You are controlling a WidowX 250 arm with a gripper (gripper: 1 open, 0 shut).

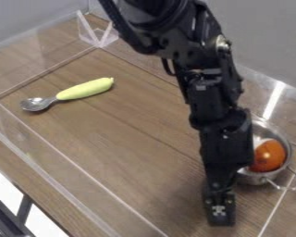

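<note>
My black gripper [220,205] reaches down low over the wooden surface at the lower right, in front of a metal pot [266,131]. The pot is partly hidden behind the gripper and holds an orange-red round object [268,156]. Whether anything white is still attached to that object is hard to see. The fingertips point down near the front edge of the view; their gap is hard to make out.
A spoon [38,103] with a pale yellow-green handle [85,89] lies at the upper left. Clear plastic walls [64,194] border the wooden surface [126,139]. The middle and left of the surface are largely clear.
</note>
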